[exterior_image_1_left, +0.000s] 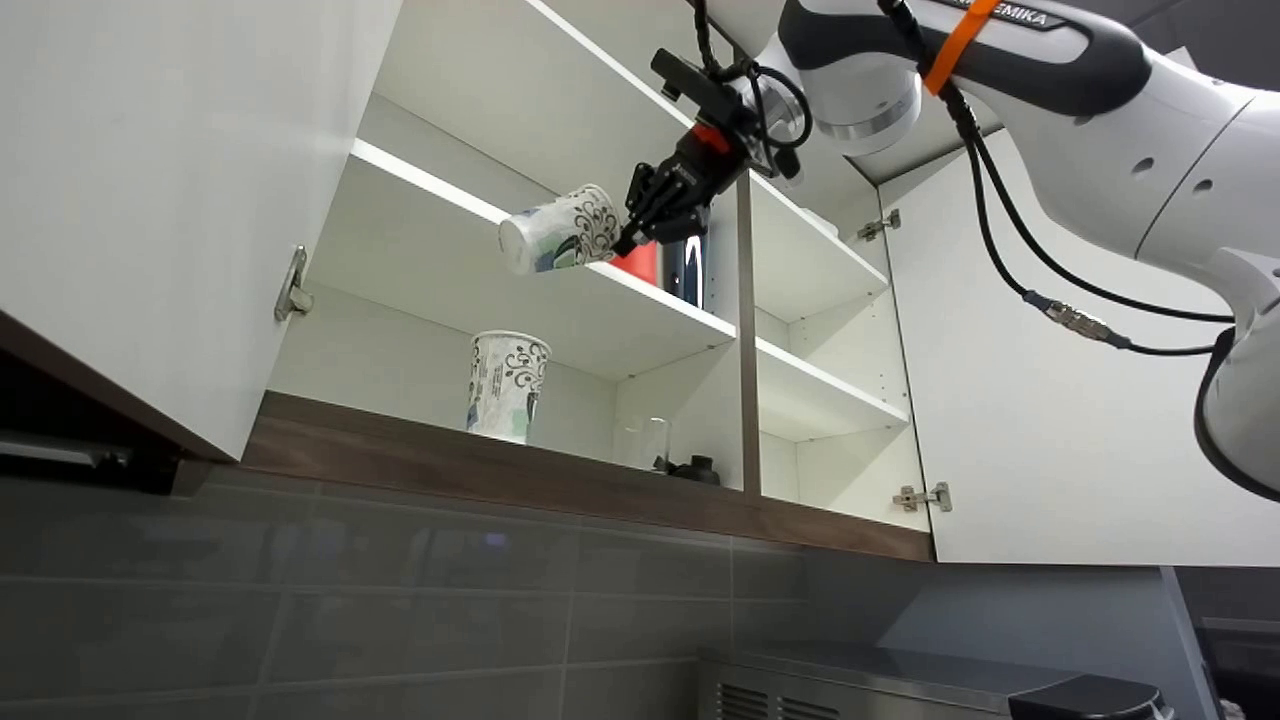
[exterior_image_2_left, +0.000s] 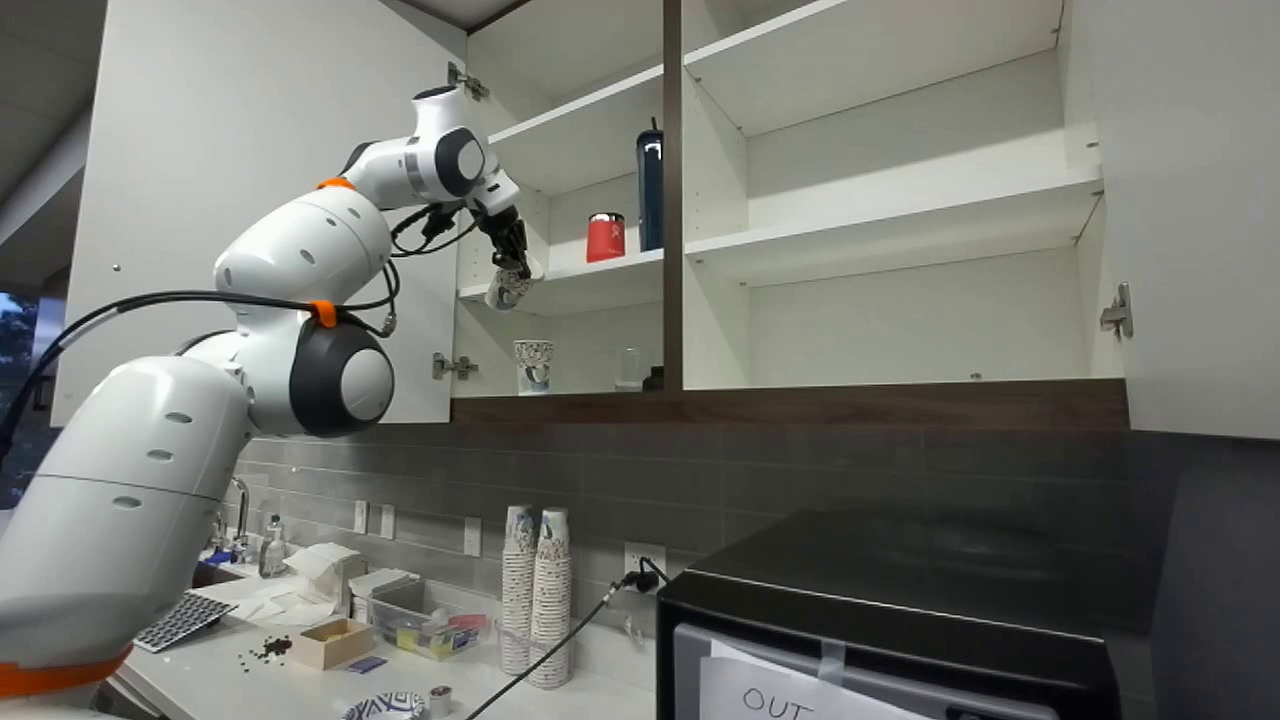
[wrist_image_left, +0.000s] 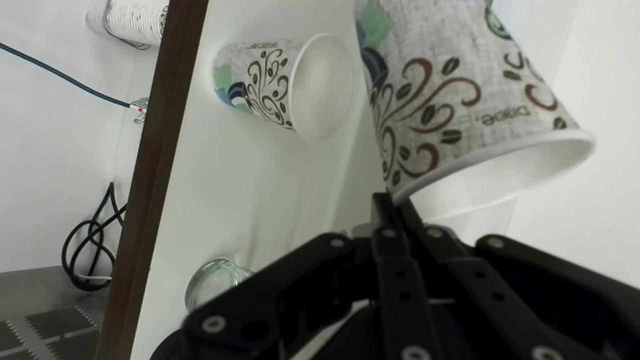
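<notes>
A patterned paper cup (wrist_image_left: 444, 90) hangs tilted in the air, its rim pinched by my gripper, which is shut on that thin edge. In exterior view 1 this held cup (exterior_image_1_left: 561, 230) is at the end of my gripper (exterior_image_1_left: 620, 248), in front of the middle shelf's edge. A second paper cup (exterior_image_1_left: 506, 386) of the same pattern stands upright on the cabinet's bottom shelf, below the held one. The wrist view shows the standing cup (wrist_image_left: 264, 84) left of the held cup, with a gap between them.
A clear glass (wrist_image_left: 216, 282) and a small black item (exterior_image_1_left: 696, 469) share the bottom shelf. On the middle shelf are a red tumbler (exterior_image_2_left: 606, 238) and a dark tall bottle (exterior_image_2_left: 650, 190). Open cabinet doors flank the arm. The right-hand compartments (exterior_image_2_left: 900, 324) look empty.
</notes>
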